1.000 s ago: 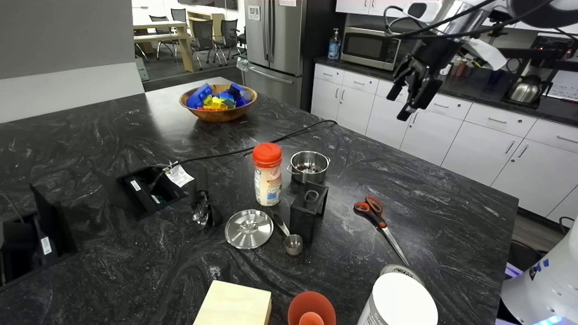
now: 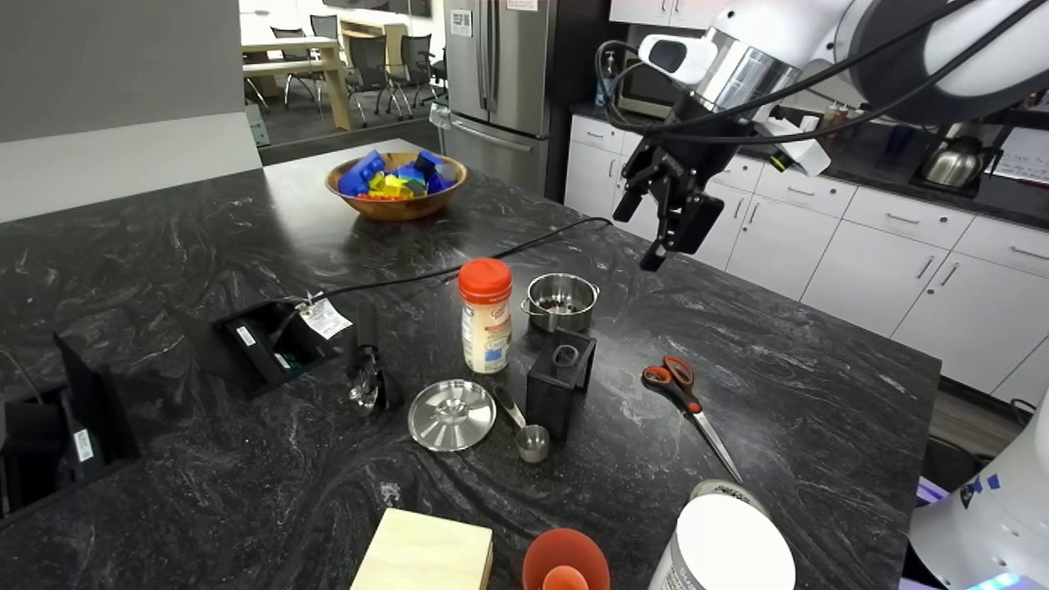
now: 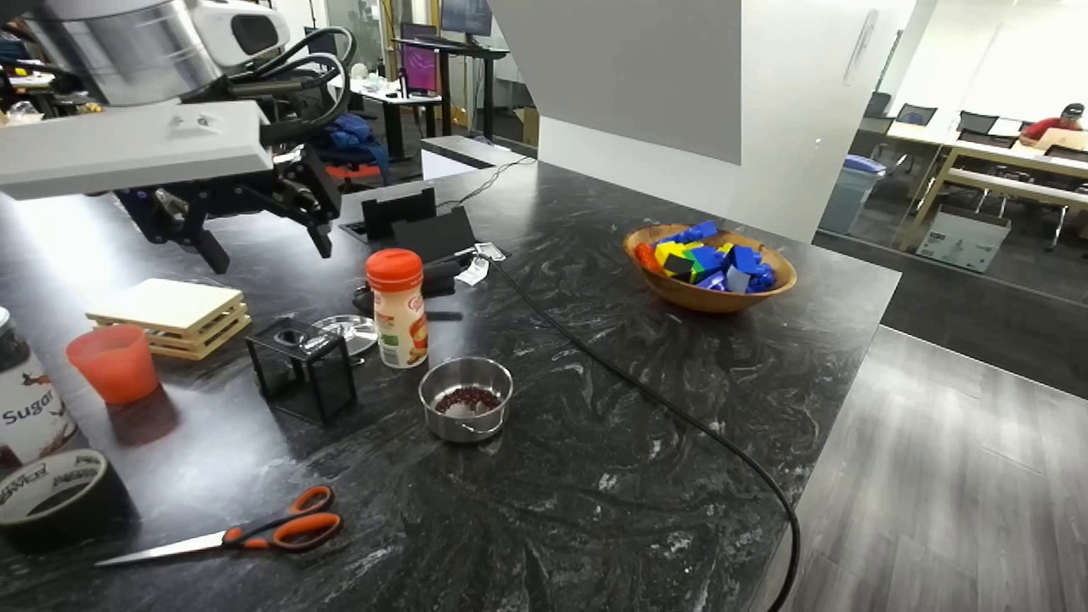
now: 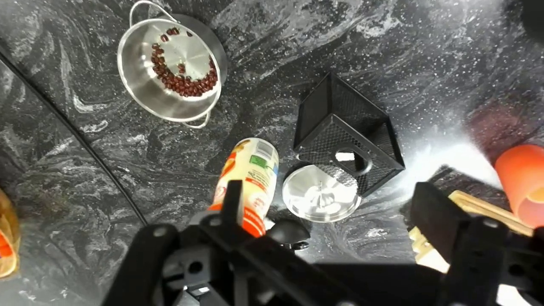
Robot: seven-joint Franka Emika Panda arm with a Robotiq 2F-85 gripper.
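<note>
My gripper (image 2: 634,236) hangs in the air over the table, its fingers spread wide with nothing between them; the wrist view looks down past its fingers (image 4: 439,219). Below in that view lie a steel pot (image 4: 171,69) holding dark red beans, a creamer bottle (image 4: 255,173) with a red cap, a black mesh box (image 4: 349,132) and a round metal lid (image 4: 318,196). A measuring spoon (image 2: 532,442) rests between lid and box in exterior view 1. Orange-handled scissors (image 2: 693,408) lie closed on the table to the right of the box in exterior view 1.
A wooden bowl (image 3: 704,296) of coloured blocks stands far from the scissors. An orange cup (image 3: 114,362), wooden slabs (image 3: 168,311), a sugar container (image 3: 31,393) and a tape roll (image 3: 61,500) crowd one side. A black cable (image 3: 643,382) crosses the table.
The arm has come lower and shifted left in exterior view 1, bringing the open gripper closer to the table. Objects on the table have not moved.
</note>
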